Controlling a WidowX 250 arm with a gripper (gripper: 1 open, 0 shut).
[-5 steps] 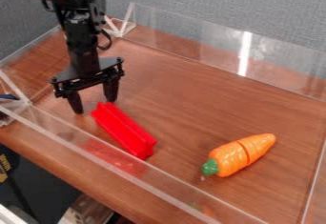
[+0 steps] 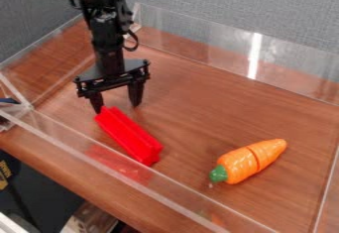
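The black gripper (image 2: 115, 101) hangs low at the left of the tray, fingers pointing down and apart, open with nothing visible between them. Just below it, a red oblong block (image 2: 130, 136) lies diagonally on the wooden floor, its upper end close under the fingers. A toy carrot (image 2: 249, 160) with a green top lies at the right front of the tray.
Clear plastic walls (image 2: 255, 54) surround the wooden floor (image 2: 212, 103). The middle and back of the floor are clear. Outside at the lower left are a dark gap and some clutter.
The gripper has moved a little to the right, and slightly upward since one second ago. The red block and carrot have not visibly moved.
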